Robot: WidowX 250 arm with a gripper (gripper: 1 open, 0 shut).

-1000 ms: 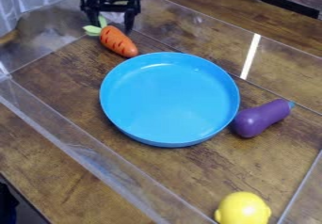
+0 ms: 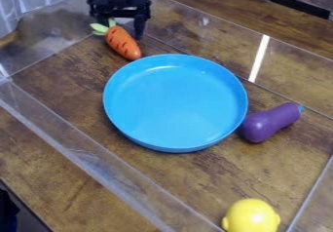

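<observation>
My black gripper (image 2: 120,12) is at the top of the camera view, just behind and above the toy carrot (image 2: 123,41), near its green top; whether it is open or shut is unclear. The carrot lies on the wooden board behind a blue plate (image 2: 174,100), which is empty. A purple eggplant (image 2: 270,122) lies to the right of the plate, and a yellow lemon (image 2: 250,217) lies at the bottom right.
Clear plastic walls border the wooden board (image 2: 78,168). The board's lower middle and left are bare. A dark wooden edge runs along the top right.
My gripper has moved slightly down toward the carrot's top. The carrot has turned slightly, its green top shifting right; the plate, eggplant and lemon look the same.
</observation>
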